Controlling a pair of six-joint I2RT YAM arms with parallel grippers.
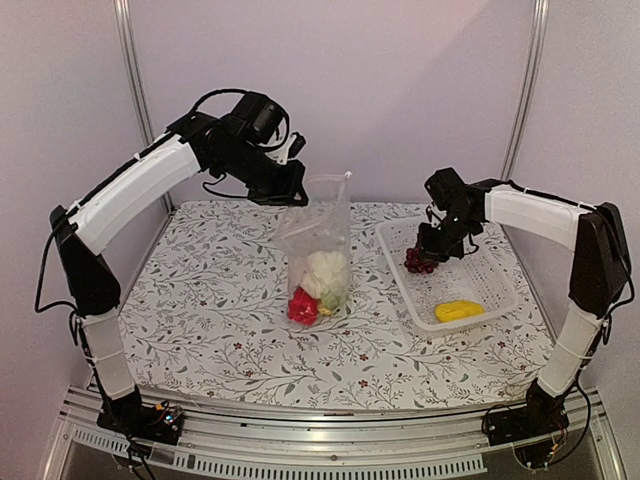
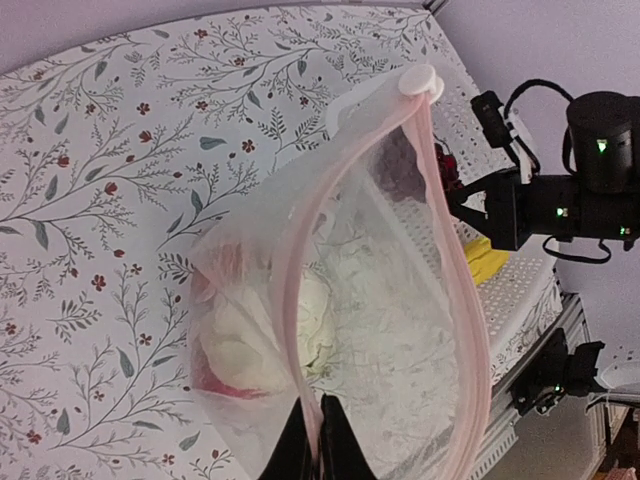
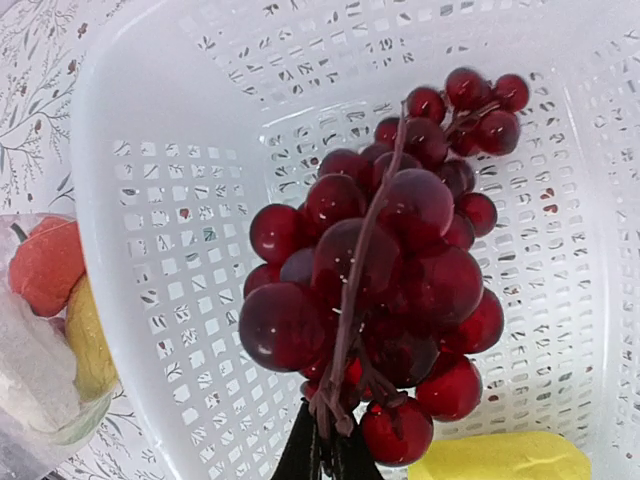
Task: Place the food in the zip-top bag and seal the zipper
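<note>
A bunch of dark red grapes fills the middle of the right wrist view. My right gripper is shut on its stem; whether the lowest grapes touch the tray, I cannot tell. In the left wrist view, my left gripper is shut on the pinkish rim of the clear zip top bag. The bag stands with its mouth spread, a white slider at its far corner. Inside lie a white cauliflower-like piece and a red item, with something greenish beside them.
A white perforated tray stands right of the bag, with a yellow item near its front edge. The patterned table is clear left of the bag. A narrow strip of table separates bag and tray.
</note>
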